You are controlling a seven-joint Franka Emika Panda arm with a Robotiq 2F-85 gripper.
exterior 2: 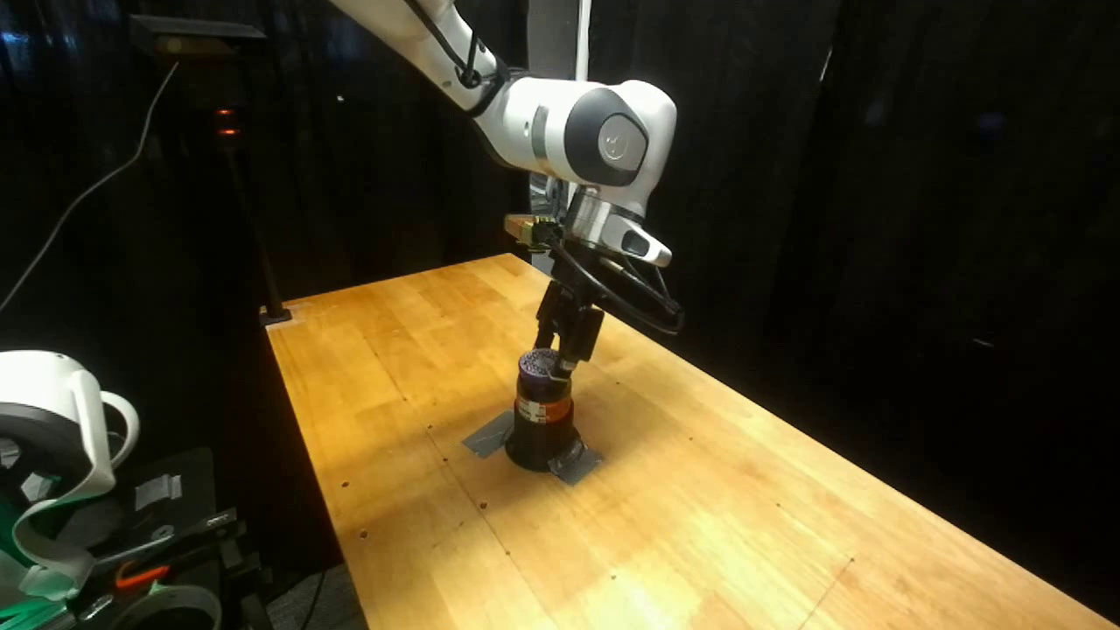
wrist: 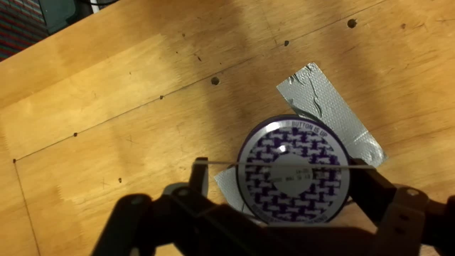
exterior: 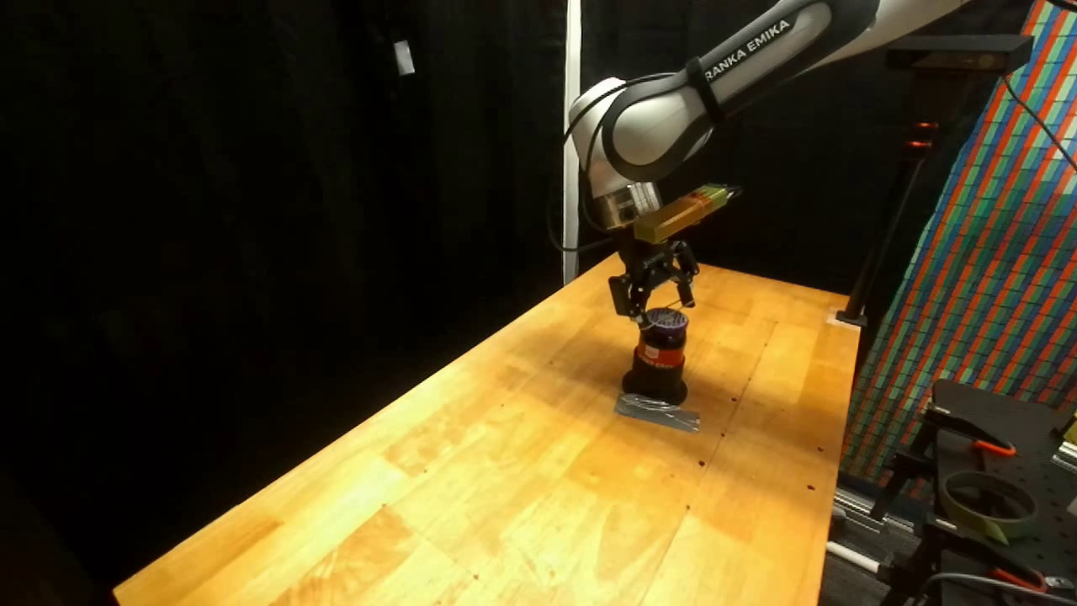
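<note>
A dark jar point(exterior: 661, 355) with an orange-red label stands upright in a black base point(exterior 2: 533, 446) on the wooden table. Its lid point(wrist: 294, 204) is round, with a purple and white weave pattern and a pale centre. My gripper point(exterior: 666, 310) is open just above the lid, pointing down. In the wrist view its fingers point(wrist: 199, 179) stand on either side of the lid, the left one with a wider gap to the rim. A thin tan band point(wrist: 221, 162) is stretched between the fingertips and crosses over the lid. Whether any fingertip touches the lid, I cannot tell.
Grey tape strips point(wrist: 330, 108) hold the base to the table point(exterior: 565, 485). Around the jar the tabletop is clear. Beside the table stands a dark cart point(exterior: 959, 424) with tools and a tape roll. A thin pole point(exterior: 888, 222) rises at the far corner.
</note>
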